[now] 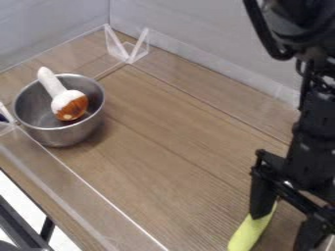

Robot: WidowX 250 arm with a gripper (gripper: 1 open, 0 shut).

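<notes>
My black gripper (285, 201) is at the lower right, open, its fingers pointing down over the near part of the table. A long pale yellow-green object (248, 233) lies beneath the left finger, partly hidden by it; whether they touch I cannot tell. A metal bowl (84, 131) at the left holds a white object with an orange-brown end (69, 101).
The wooden table (170, 137) is clear in the middle. A pale wall runs along the back, with a clear plastic bracket near the upper left. The table's near edge runs along the lower left.
</notes>
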